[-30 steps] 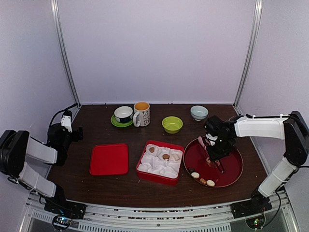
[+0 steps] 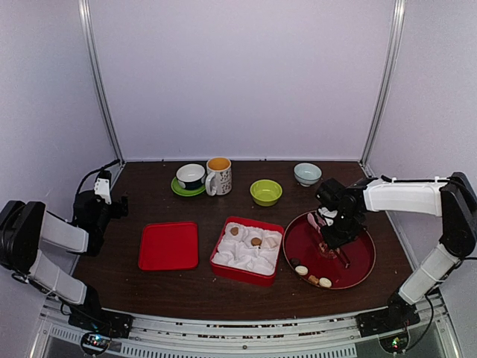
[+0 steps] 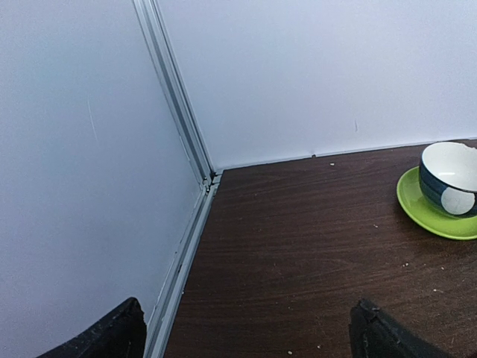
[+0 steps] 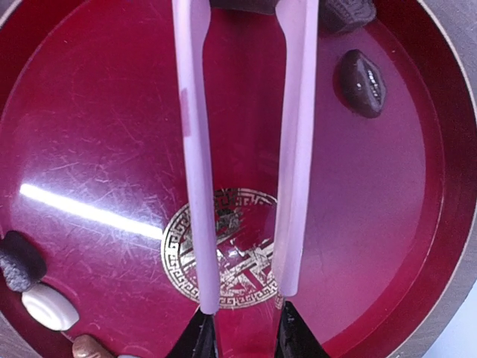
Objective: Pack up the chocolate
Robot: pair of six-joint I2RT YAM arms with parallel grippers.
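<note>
My right gripper is shut on pink tongs over the red round tray. At the top edge of the right wrist view, a dark piece lies between the tong arms; whether they grip it is unclear. Other chocolates, dark, white and brown, lie around the tray. A red box with white moulded insert stands left of it, a few pieces inside. Its red lid lies farther left. My left gripper is open and empty at the left side.
Along the back stand a bowl on a green plate, a mug, a green bowl and a pale blue bowl. The table's back left corner is clear.
The right gripper and tongs have shifted very slightly over the tray. The left arm and containers are unchanged.
</note>
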